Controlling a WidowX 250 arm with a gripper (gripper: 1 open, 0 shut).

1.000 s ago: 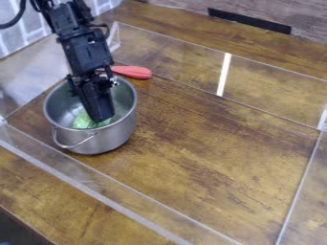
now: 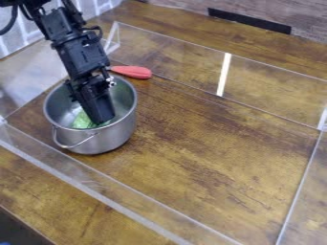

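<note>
A steel pot (image 2: 90, 140) with a wire handle stands on the wooden table at the left. My black gripper (image 2: 98, 107) reaches down into the pot, its fingertips low inside, and whether it is open or shut is hard to make out. A green object (image 2: 82, 121) lies in the pot, partly hidden behind the gripper. Just behind the pot lies a red utensil (image 2: 132, 71).
Clear plastic panels border the work area on the left, front, back and right. The wooden table (image 2: 224, 153) is bare across the middle and right. A white strip (image 2: 224, 75) is at the back.
The arm's upper part has shifted very slightly, while the gripper stays inside the pot. The pot and red utensil look unmoved.
</note>
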